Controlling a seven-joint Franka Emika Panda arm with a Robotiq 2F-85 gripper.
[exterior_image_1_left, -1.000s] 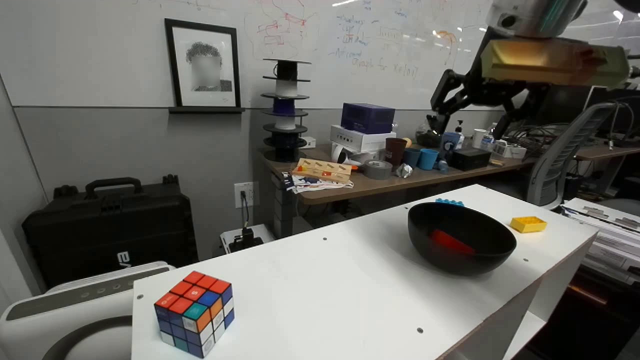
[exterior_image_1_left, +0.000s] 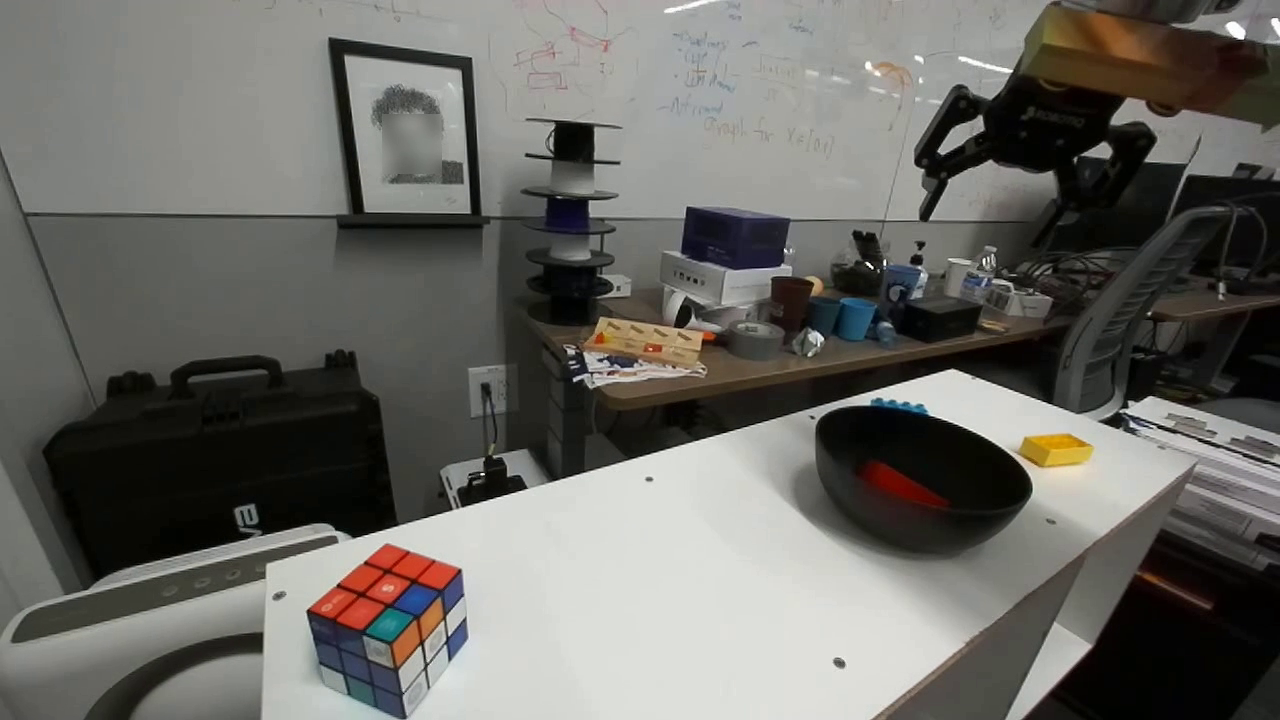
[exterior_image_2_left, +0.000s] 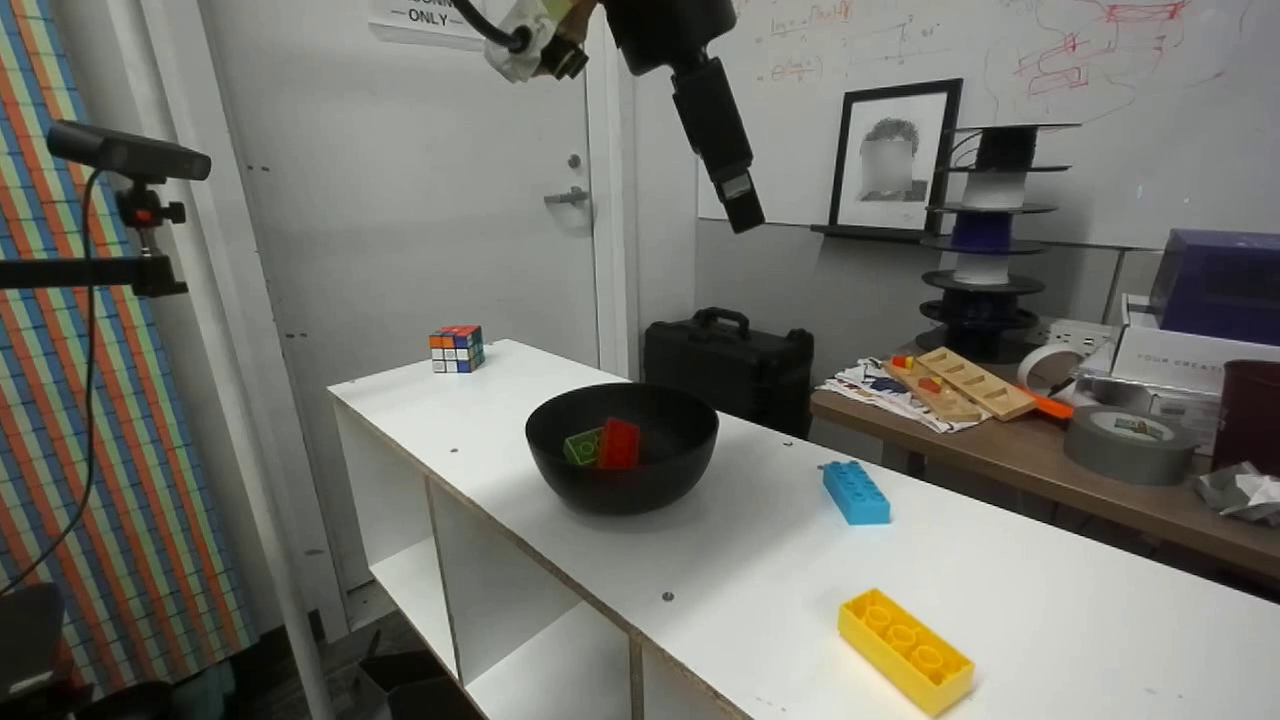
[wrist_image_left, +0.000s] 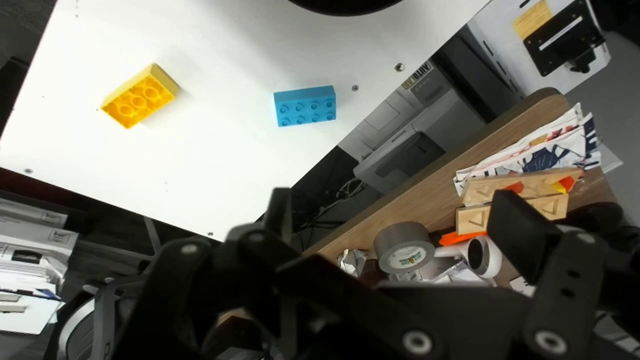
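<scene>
High above the white shelf top, my gripper (exterior_image_1_left: 986, 222) stands open with nothing between its spread fingers. A black bowl (exterior_image_2_left: 648, 480) rests on the shelf, with a red block (exterior_image_2_left: 619, 444) and a green block (exterior_image_2_left: 583, 448) inside it. Beside the bowl, a blue brick (wrist_image_left: 305, 107) lies studs showing near one long edge. The yellow brick (wrist_image_left: 140, 96) lies apart from it, hollow side showing. At the far end from these bricks sits a Rubik's cube (exterior_image_1_left: 390, 628), its top mostly red.
The white shelf top (exterior_image_1_left: 624, 576) is bare between the cube and the bowl. Behind it, a brown desk (exterior_image_1_left: 648, 386) carries tape, boxes and cups. An office chair (exterior_image_1_left: 1122, 306) stands at the right end.
My gripper has risen and shifted to the right in exterior view 1, still open. The bowl, bricks and cube have stayed put.
</scene>
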